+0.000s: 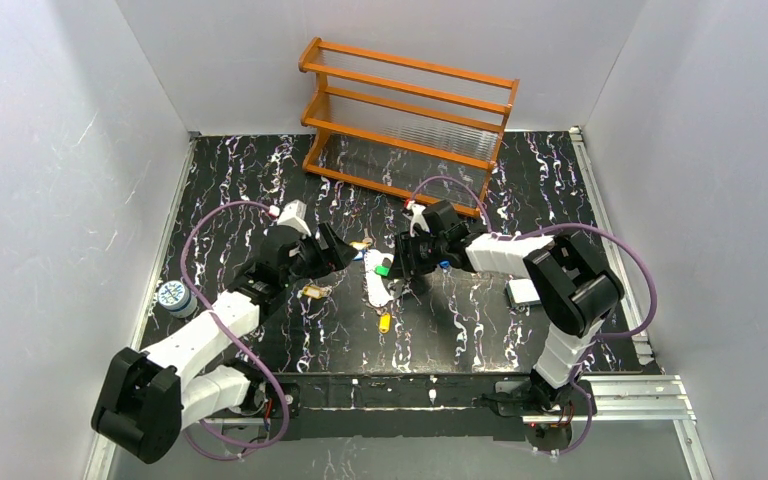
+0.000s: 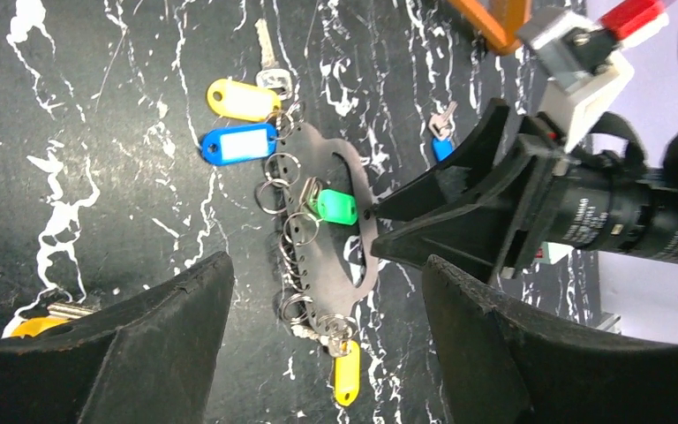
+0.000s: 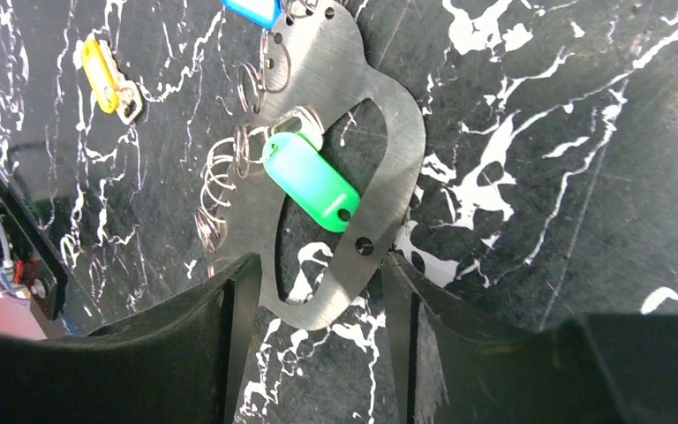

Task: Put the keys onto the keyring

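The keyring is a flat grey metal plate (image 2: pixel 322 265) with a cut-out handle and several wire rings along one side. A green-tagged key (image 3: pixel 311 181) lies across its cut-out. Blue (image 2: pixel 237 143) and yellow (image 2: pixel 243 100) tags lie beside its far end, a key (image 2: pixel 268 62) near them; another yellow tag (image 2: pixel 347 374) is at its near end. My right gripper (image 1: pixel 401 262) is at the plate's right edge, fingers part open above the plate. Left of the plate, my left gripper (image 1: pixel 337 249) hovers open and empty.
Another yellow-tagged key (image 1: pixel 315 291) lies left of the plate, and a blue-tagged one (image 2: pixel 442 146) is behind the right gripper. A wooden rack (image 1: pixel 400 185) stands at the back, a white box (image 1: pixel 523 292) at right. The front table area is mostly clear.
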